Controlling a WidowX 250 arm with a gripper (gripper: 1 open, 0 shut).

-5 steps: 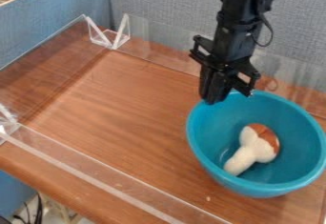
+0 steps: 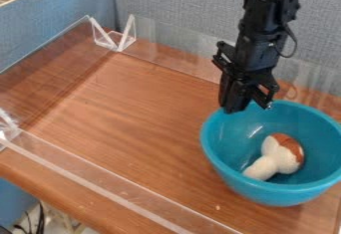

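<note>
The black gripper hangs from the arm at the upper right, its fingertips low at the back left rim of a teal bowl; whether they touch the rim, and how far apart they stand, is hard to see. Inside the bowl lies a white plush toy with a reddish-brown cap, below and to the right of the gripper.
The wooden table is bare to the left of the bowl. Clear plastic edging with clear brackets runs along its edges, and grey and blue padded walls stand behind and at the left.
The gripper has shifted slightly to the right, and the bowl sits a little further right too. The toy has moved slightly right with it.
</note>
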